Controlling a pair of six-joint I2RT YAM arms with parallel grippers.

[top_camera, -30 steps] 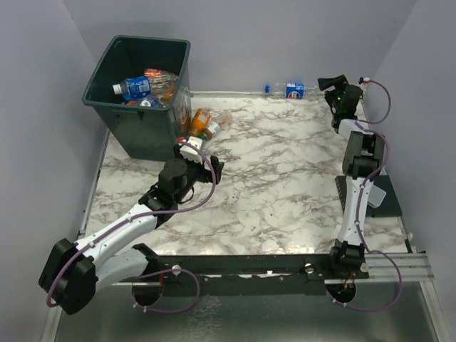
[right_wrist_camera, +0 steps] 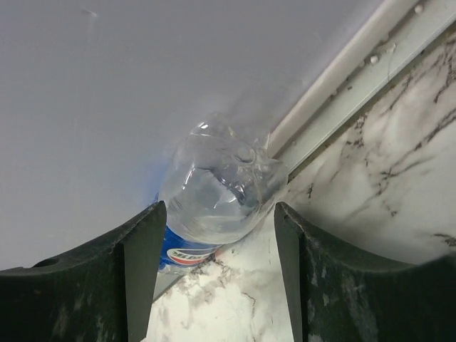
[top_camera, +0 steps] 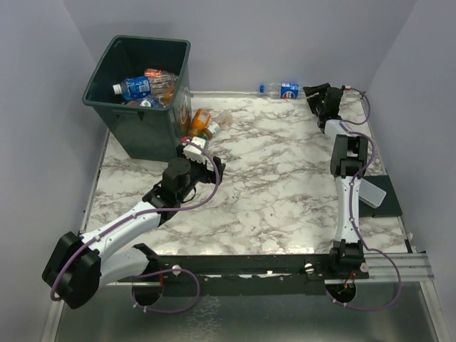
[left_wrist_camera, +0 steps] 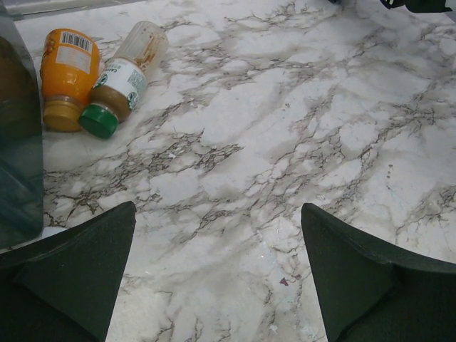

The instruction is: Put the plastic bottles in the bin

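Note:
A clear bottle with a blue Pepsi label (top_camera: 288,90) lies along the back wall. My right gripper (top_camera: 313,95) is at its bottom end; in the right wrist view the bottle (right_wrist_camera: 217,192) sits just beyond the parted fingers, which are part open. My left gripper is open and empty over the marble, beside the bin (top_camera: 132,132). An orange bottle (left_wrist_camera: 70,68) and a clear bottle with a green cap (left_wrist_camera: 125,82) lie against the bin's right side. The bin holds several bottles.
The middle of the marble table (top_camera: 271,171) is clear. A dark board (top_camera: 388,206) with a white piece lies at the right edge, beside my right arm. Walls enclose the back and sides.
My right gripper has moved left and slightly toward the front, onto the bottle's end; the bottle has shifted a little leftward. The left arm is nearly still.

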